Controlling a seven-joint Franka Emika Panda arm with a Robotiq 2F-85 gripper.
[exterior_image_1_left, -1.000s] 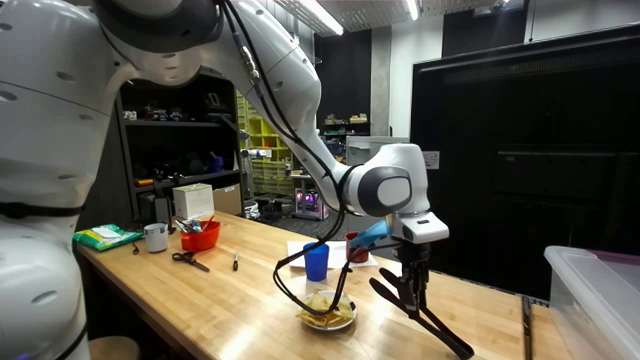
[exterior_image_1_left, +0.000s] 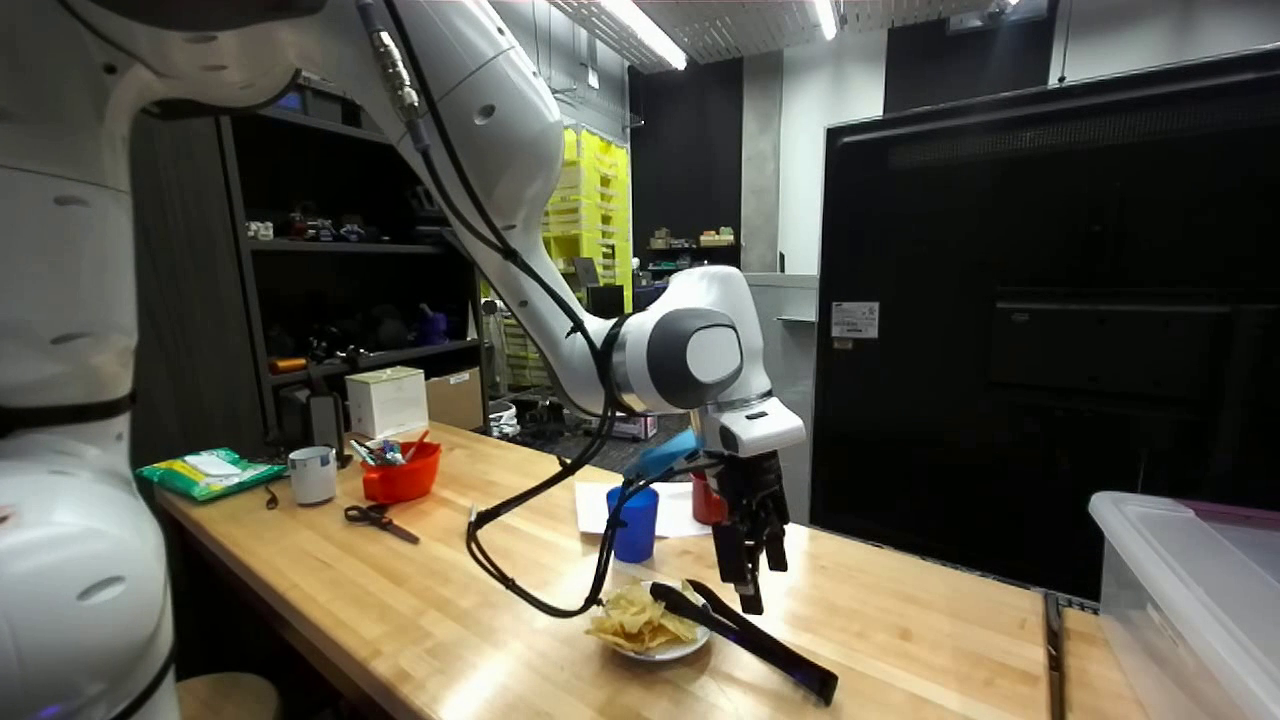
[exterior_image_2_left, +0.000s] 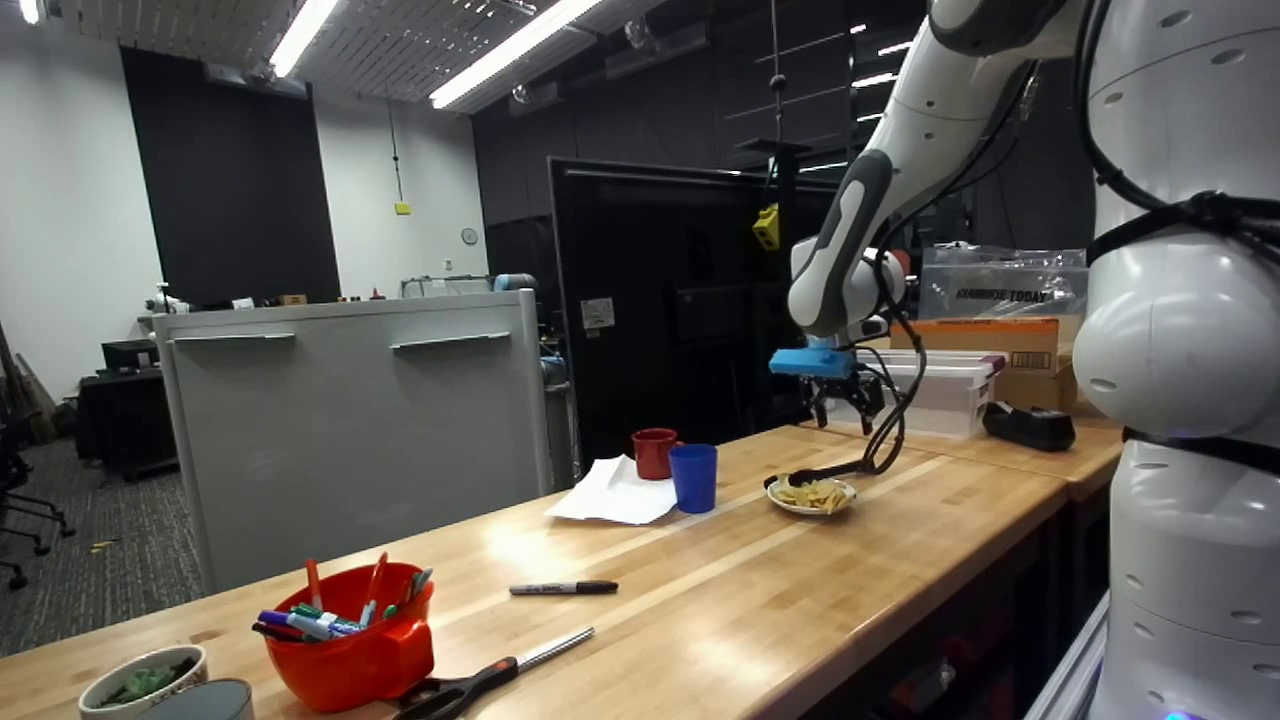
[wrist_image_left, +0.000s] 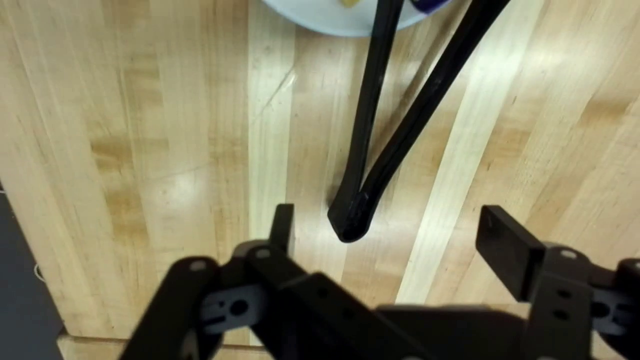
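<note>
Black tongs (wrist_image_left: 384, 144) rest with their tips on a white plate (wrist_image_left: 324, 18) and their joined end on the wooden table. Yellow chips (exterior_image_1_left: 638, 618) fill the plate in exterior view 1. Above the tongs' joined end hangs my gripper, its two fingers wide apart and nothing between them. In exterior view 2 the gripper (exterior_image_2_left: 846, 414) is clear of the plate, up off the tabletop.
A blue cup (exterior_image_1_left: 633, 524) and a red mug (exterior_image_1_left: 708, 498) stand behind the plate, by white paper. Farther left are scissors (exterior_image_1_left: 381, 520) and a red pen container (exterior_image_1_left: 403, 470). A clear bin (exterior_image_1_left: 1188, 588) borders the right side.
One second ago the tongs were in my gripper, right of the plate. Now they lie across the plate's edge, released, and the gripper has moved left and opened.
</note>
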